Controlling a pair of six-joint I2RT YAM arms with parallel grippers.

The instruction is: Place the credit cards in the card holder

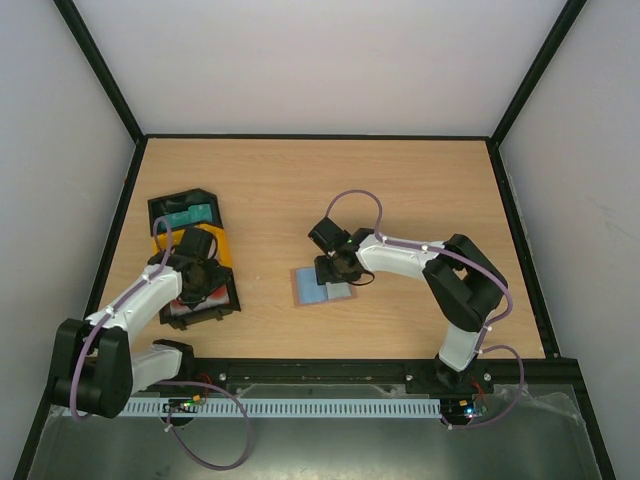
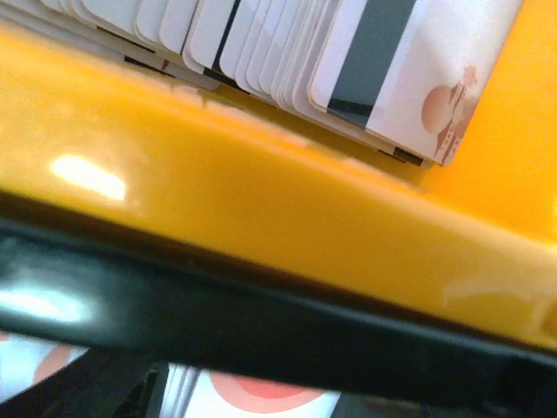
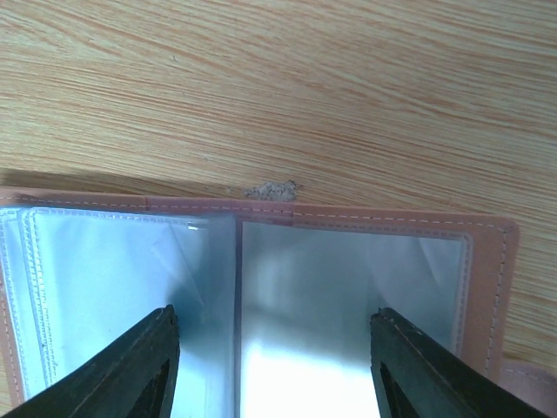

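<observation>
A brown-edged card holder (image 3: pixel 487 287) with clear pockets lies opened out on the table, its left half bluish and its right half whitish. Above it, my right gripper is open, its fingers apart over the centre fold with nothing between them. My left gripper (image 1: pixel 197 295) is down at the front black bin. White cards with red designs (image 2: pixel 261 394) show between its fingers in the left wrist view, but most of the gripper is cut off; no card is visibly lifted. More cards (image 2: pixel 383 78) stand packed in the yellow bin (image 2: pixel 218 187).
A black bin with teal cards (image 1: pixel 190 215) is at the back of the row of bins. The rim of the front black bin (image 2: pixel 261 300) runs close to the left gripper. Bare wooden table (image 1: pixel 400 190) lies around the holder.
</observation>
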